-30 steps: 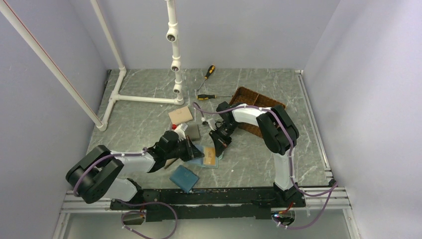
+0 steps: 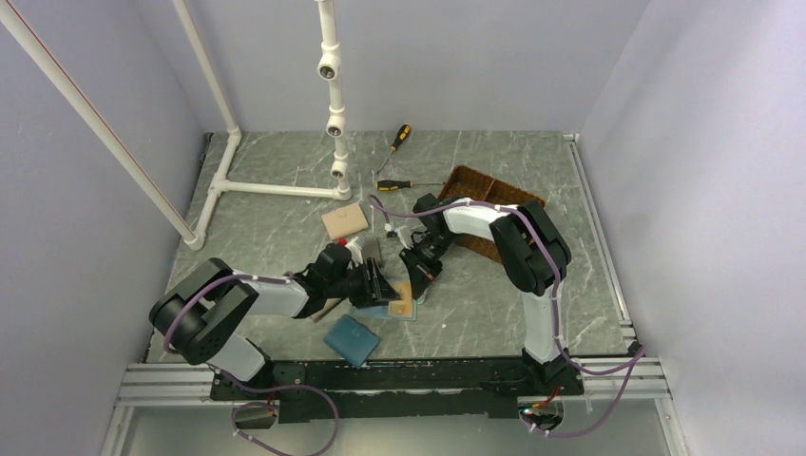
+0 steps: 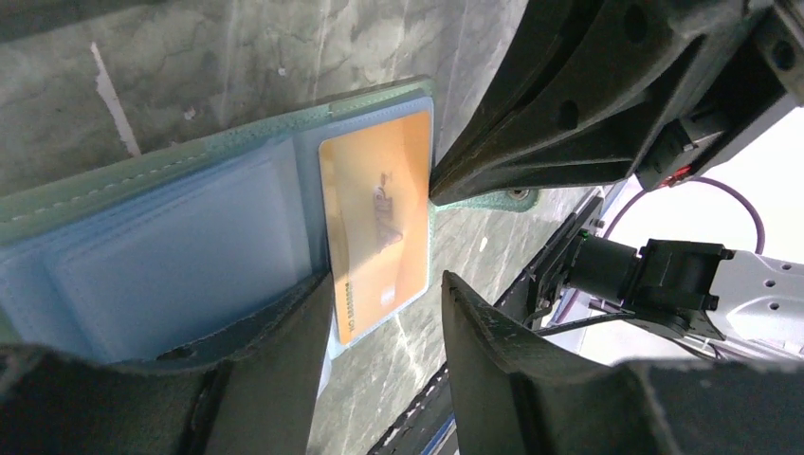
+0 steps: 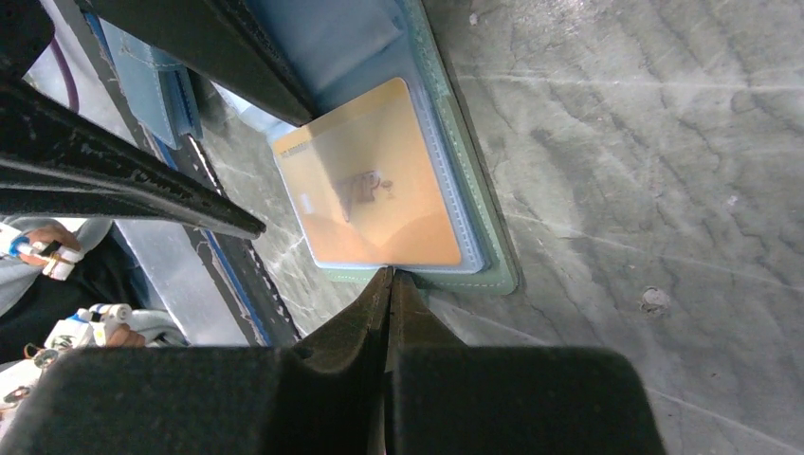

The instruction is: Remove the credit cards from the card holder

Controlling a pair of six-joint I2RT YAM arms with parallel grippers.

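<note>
An open blue-green card holder [image 3: 190,237] lies flat on the marble table, with an orange card [image 3: 377,223] [image 4: 370,180] in its clear sleeve. My left gripper [image 2: 380,290] is open over the holder, one fingertip at the card's inner edge, the card's near end seen between its fingers. My right gripper [image 2: 414,280] is shut, its tips against the holder's outer edge beside the card, with nothing showing between them.
A dark blue wallet [image 2: 352,339] lies near the front edge. A beige wallet [image 2: 344,220], two screwdrivers [image 2: 393,185] and a wicker basket [image 2: 494,190] sit behind. Bare table extends to the right.
My left arm has shifted right and slightly toward the back over the holder, and its gripper looks more open. My right arm has not visibly moved.
</note>
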